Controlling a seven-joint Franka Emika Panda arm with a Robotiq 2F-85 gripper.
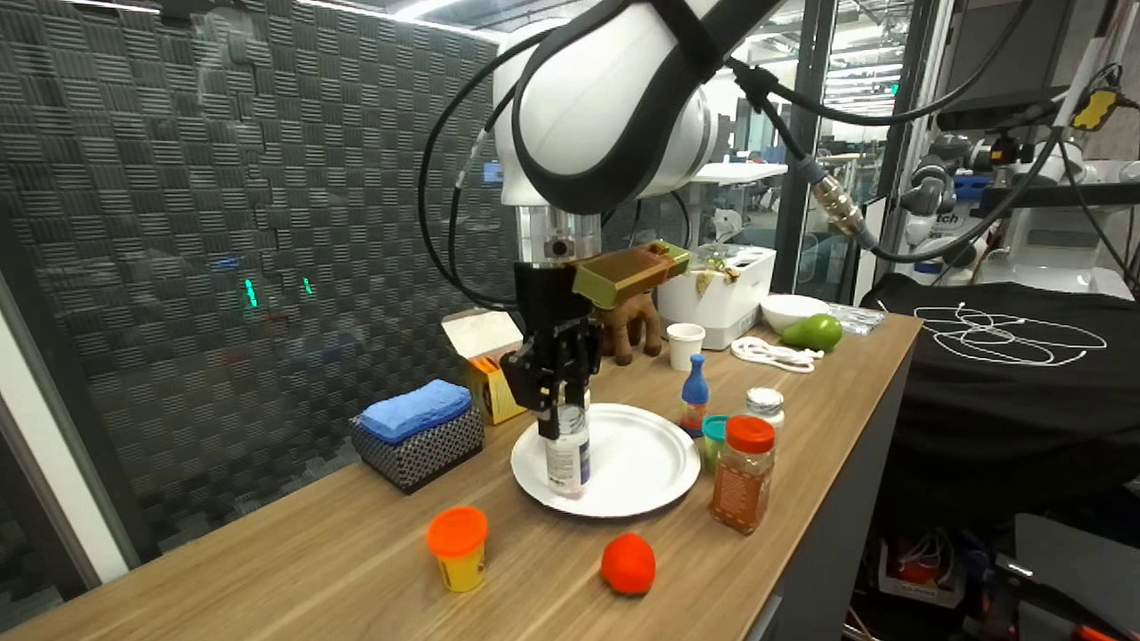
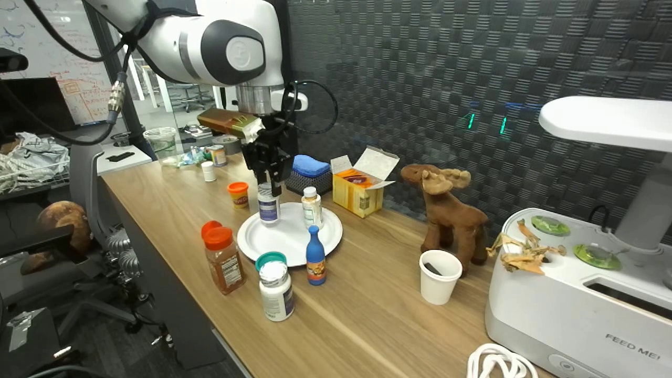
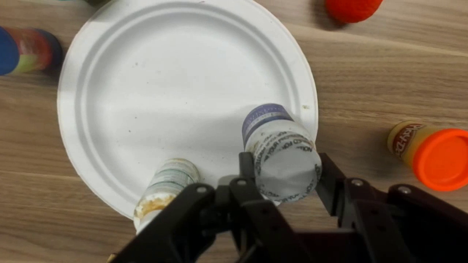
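My gripper is shut on a white pill bottle [image 3: 287, 164] with a purple label, one finger on either side of its cap. The bottle is upright over the near-left part of the white paper plate [image 1: 641, 465] in exterior view 1; whether its base touches the plate I cannot tell. A second white bottle [image 2: 312, 208] with a stained label stands on the same plate, beside the held one. In the wrist view this second bottle [image 3: 169, 186] is partly covered by my gripper.
Around the plate stand a Play-Doh tub [image 1: 460, 547], a red ball [image 1: 628, 563], a spice jar [image 1: 744, 475], a blue bottle [image 2: 315, 257] and another white pill bottle [image 2: 275, 292]. A tissue box [image 1: 417, 438] with a blue cloth is behind. The plate's middle is clear.
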